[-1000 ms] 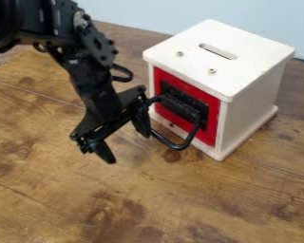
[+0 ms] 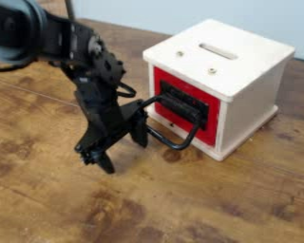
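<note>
A white wooden box (image 2: 249, 95) with a red front panel (image 2: 209, 133) stands at the right. On the panel is a black fixture (image 2: 185, 100), with a looped black handle or cable reaching out to the left. My black gripper (image 2: 123, 152) hangs just left of the box, low over the wooden table, its two fingers apart with nothing seen between them. Part of the loop lies close to the gripper's body; whether they touch I cannot tell.
The wooden table (image 2: 104, 209) is clear in front of the gripper and box. A pale wall (image 2: 180, 14) runs behind.
The arm and gripper have shifted slightly over the last second, with the wrist a little lower. The box appears unmoved.
</note>
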